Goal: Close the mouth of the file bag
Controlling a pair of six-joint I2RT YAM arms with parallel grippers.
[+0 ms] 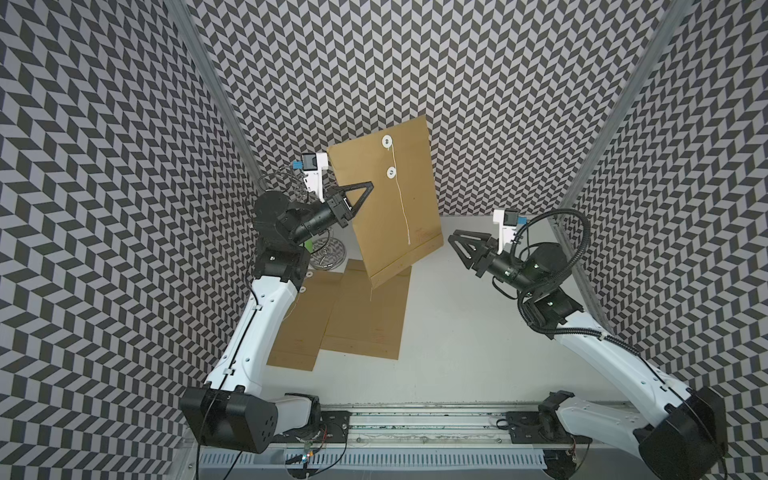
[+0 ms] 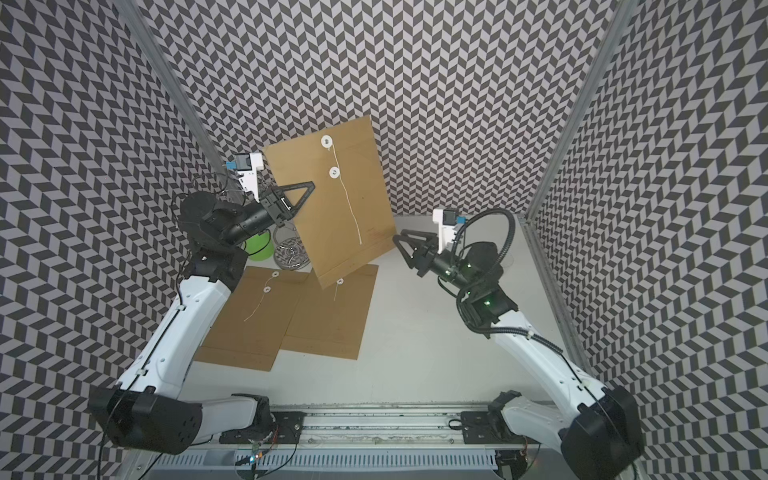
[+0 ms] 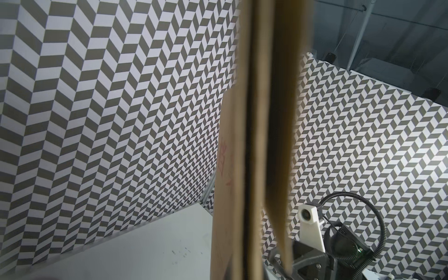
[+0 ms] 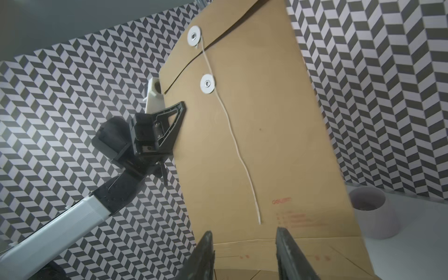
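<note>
A kraft file bag [image 1: 412, 208] hangs tilted in the air with its flap on top, two white buttons [image 4: 207, 84] and a loose string [image 4: 241, 160] running down from them. My left gripper [image 1: 361, 200] is shut on the bag's left edge. In the left wrist view the bag [image 3: 226, 186] is edge-on and blurred. My right gripper [image 1: 456, 249] is open below and right of the bag, with nothing between its fingers; in the right wrist view its fingertips point at the bag's lower part.
More file bags [image 2: 320, 332] lie flat at the table's front left. A green object [image 2: 260, 248] and metal coils sit behind them. The table's right half [image 1: 488, 336] is mostly clear; a pale cup [image 4: 373, 219] stands there.
</note>
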